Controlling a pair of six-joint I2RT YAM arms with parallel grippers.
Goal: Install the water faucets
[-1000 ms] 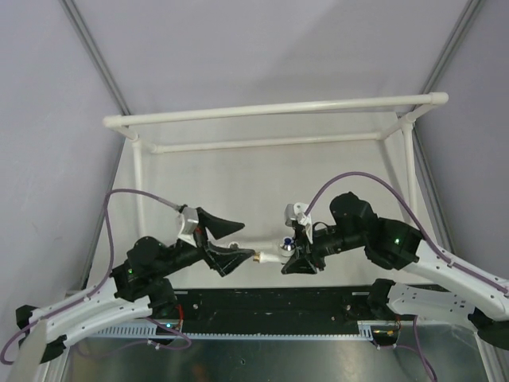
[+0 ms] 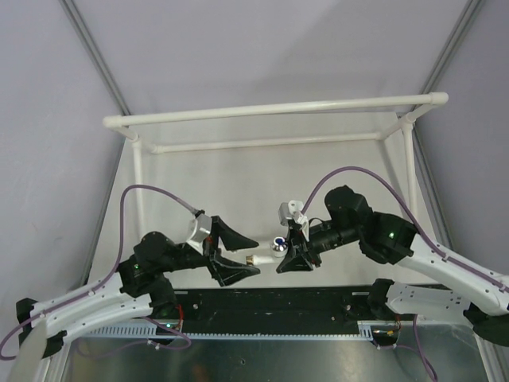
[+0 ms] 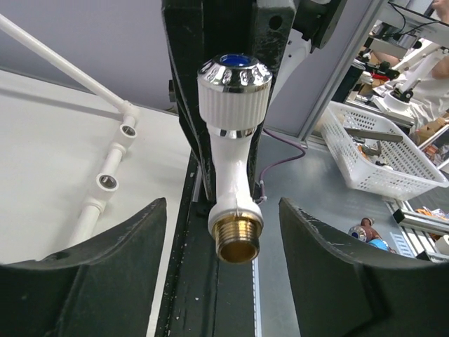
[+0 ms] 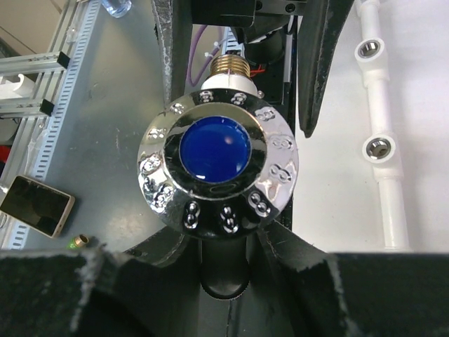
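Note:
A white faucet with a chrome, blue-capped handle and brass threaded end is held in my right gripper (image 2: 294, 255), which is shut on it; the handle fills the middle of the right wrist view (image 4: 217, 168). My left gripper (image 2: 242, 256) stands open, its fingers either side of the brass end but not closed on it. In the left wrist view the brass thread (image 3: 237, 239) sits between and just beyond the black fingertips.
A white pipe frame (image 2: 274, 107) spans the back, with threaded tee fittings (image 4: 379, 147) along a pipe. A white basket (image 3: 379, 154) and a phone (image 4: 36, 206) lie off to the sides.
My left gripper has shifted right, toward the faucet, and its fingers look wider. My right gripper has moved slightly left and up with the faucet.

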